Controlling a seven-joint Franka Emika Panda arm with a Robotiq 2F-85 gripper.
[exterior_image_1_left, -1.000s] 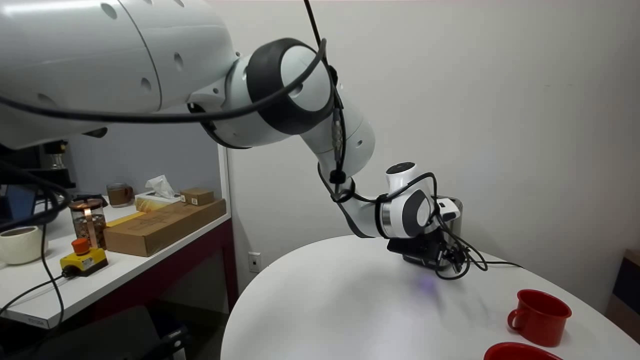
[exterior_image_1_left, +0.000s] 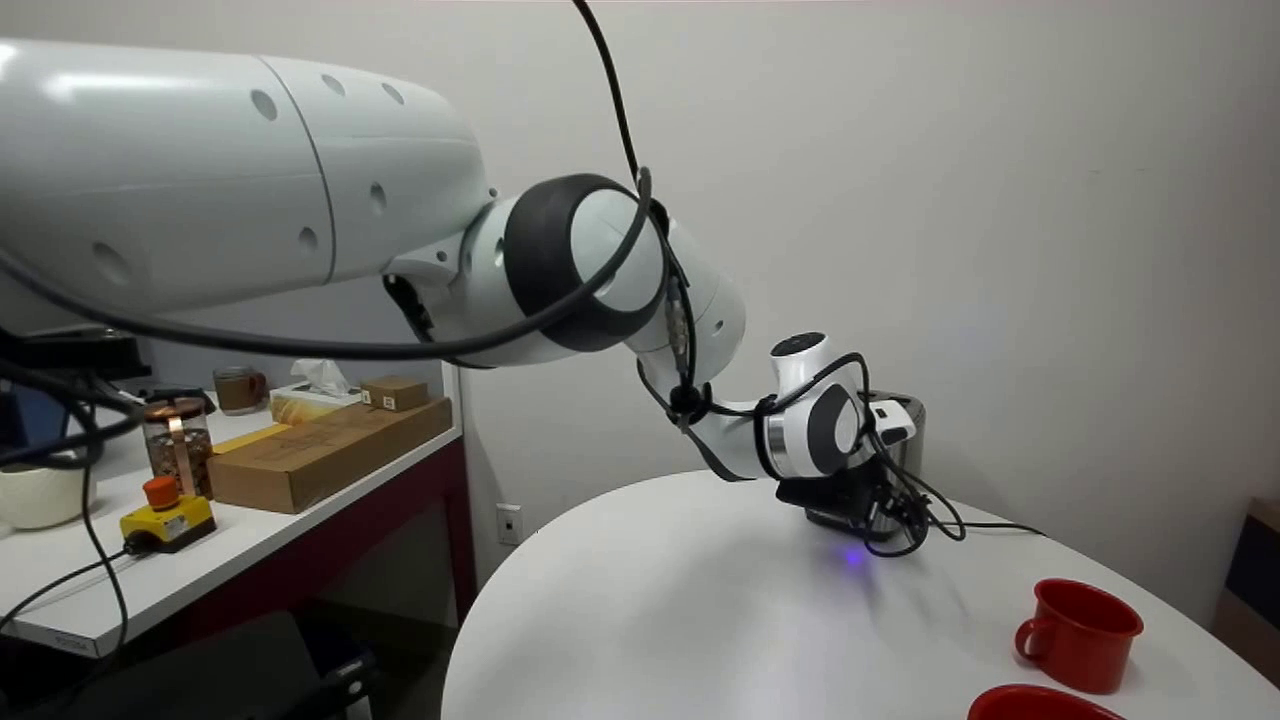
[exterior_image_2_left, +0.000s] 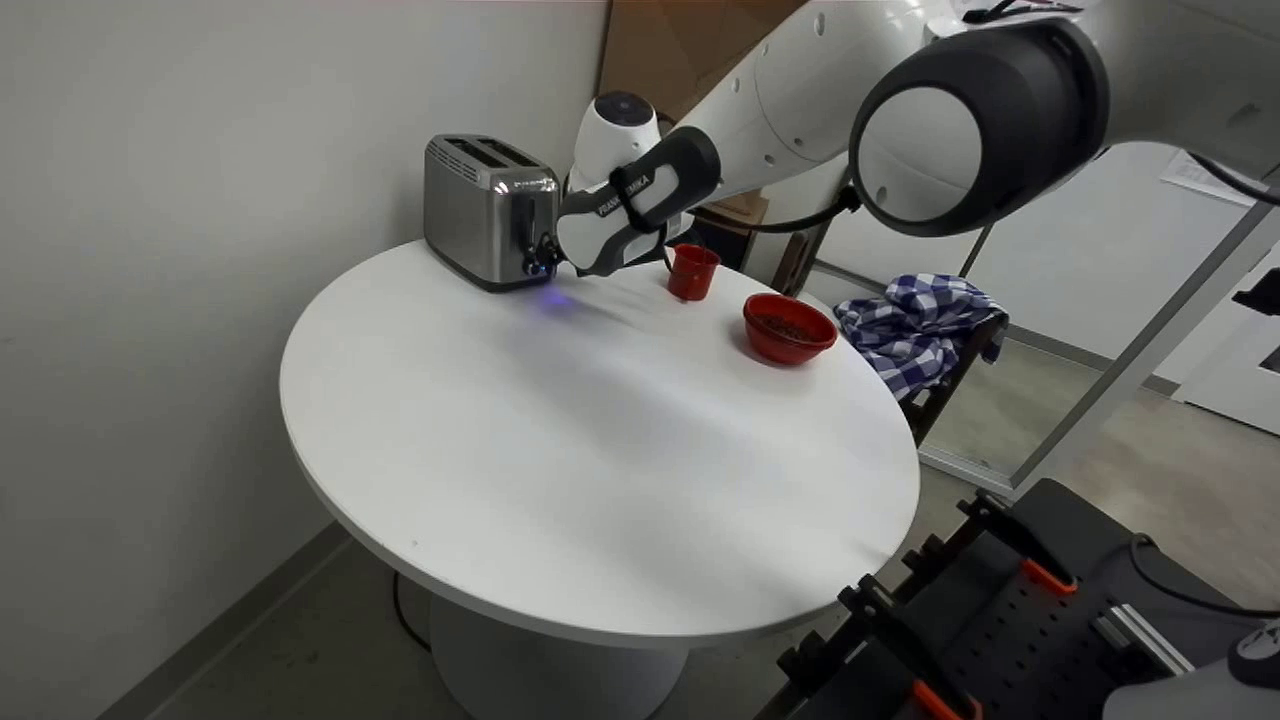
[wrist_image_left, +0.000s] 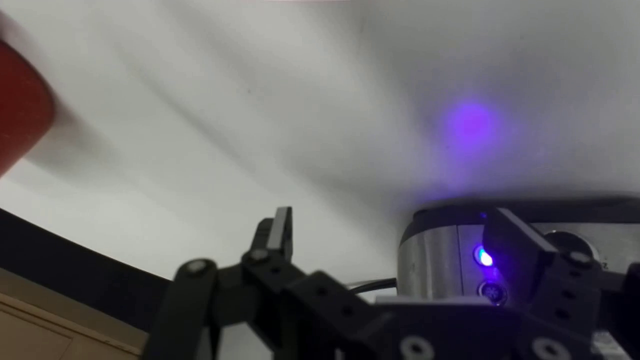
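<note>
A silver toaster (exterior_image_2_left: 468, 222) stands on the round white table (exterior_image_2_left: 576, 480) against the wall. My gripper is down beside the toaster's control end, and its fingers are open wide. In the wrist view one finger (wrist_image_left: 516, 246) overlaps the toaster's panel (wrist_image_left: 432, 258), close to a lit blue button (wrist_image_left: 483, 256); whether it touches cannot be told. The other finger (wrist_image_left: 282, 231) is over bare table. The toaster's corner and its black cord show between them. Exterior view 1 has the toaster (exterior_image_1_left: 908, 420) mostly hidden behind my wrist.
A red mug (exterior_image_1_left: 1080, 636) and a red bowl with dark contents (exterior_image_2_left: 786, 330) sit at the table's other side. A black cable (exterior_image_1_left: 996, 524) runs along the table behind the gripper. The table's middle and front are clear.
My arm's elbow and forearm have dropped, while the wrist has shifted only slightly beside the toaster. The violet glow on the table is brighter now.
</note>
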